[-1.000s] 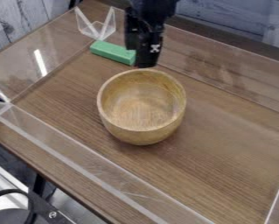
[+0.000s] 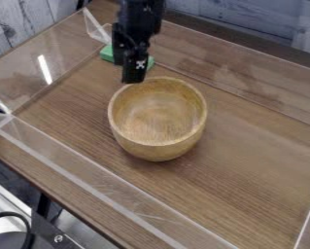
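Observation:
My black gripper [image 2: 134,70] hangs at the top centre of the camera view, open, pointing down just above the back-left of an empty tan bowl [image 2: 157,117]. A bright green block [image 2: 111,53] lies behind the gripper on the wooden table [image 2: 242,165], partly hidden by it. Nothing shows between the fingers.
A clear plastic object [image 2: 97,27] is at the back beside the green block. The right and front of the table are clear. A black cable [image 2: 7,216] shows beyond the table at the lower left.
The gripper has moved left and a little toward the camera, and now covers part of the green block. The bowl has not moved.

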